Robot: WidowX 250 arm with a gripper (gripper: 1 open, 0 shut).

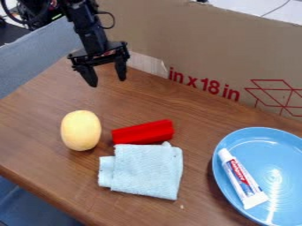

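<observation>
My black gripper (pixel 106 74) hangs above the back left of the wooden table, fingers apart with nothing between them. In front of it, close together, are a pale yellow oval object (pixel 80 130) and a long red block (pixel 141 132) lying on its side. A folded light blue cloth (pixel 141 170) lies at the front middle. On the right, a blue plate (pixel 284 177) holds a white toothpaste tube (pixel 241 178).
A large cardboard box (pixel 207 53) stands along the back of the table (pixel 41 132). A grey-blue surface (pixel 30 57) borders the left edge. Bare wood lies below the gripper and around the middle.
</observation>
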